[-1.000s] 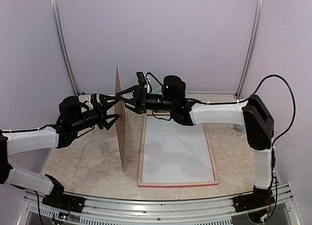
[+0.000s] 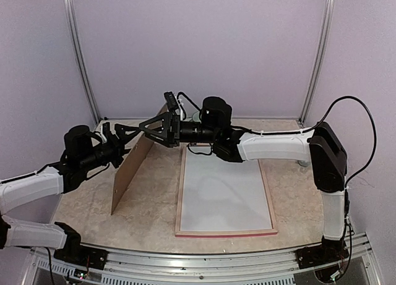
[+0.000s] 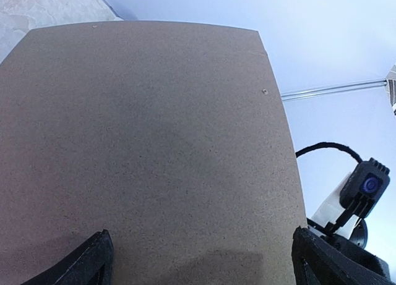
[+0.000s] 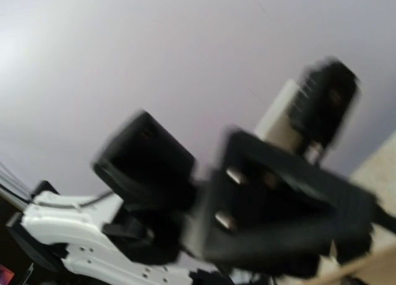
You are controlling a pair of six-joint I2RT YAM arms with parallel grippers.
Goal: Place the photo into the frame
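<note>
A brown board [image 2: 133,167] stands on edge between my two grippers in the top view, tilted and slanting. The same board [image 3: 154,143] fills most of the left wrist view with its flat face. My left gripper [image 2: 127,140] is open at the board's left side, its black fingers [image 3: 93,260] spread in front of that face. On the other side my right gripper [image 2: 148,131] is open, its tips close to the board; contact cannot be told. The frame [image 2: 267,195], light wood with a red front edge, lies flat with a white sheet [image 2: 226,195] inside.
Bare table shows left of the board and right of the frame. The right arm [image 2: 272,146] spans over the frame's back part. In the blurred right wrist view, the left arm [image 4: 93,229] and its black gripper fill the middle. A clear object [image 2: 303,162] stands at the right.
The board stood nearly upright and edge-on before; now its lower end has swung left and its upper part leans right. The left gripper has drawn back slightly left; the right one has shifted a little left.
</note>
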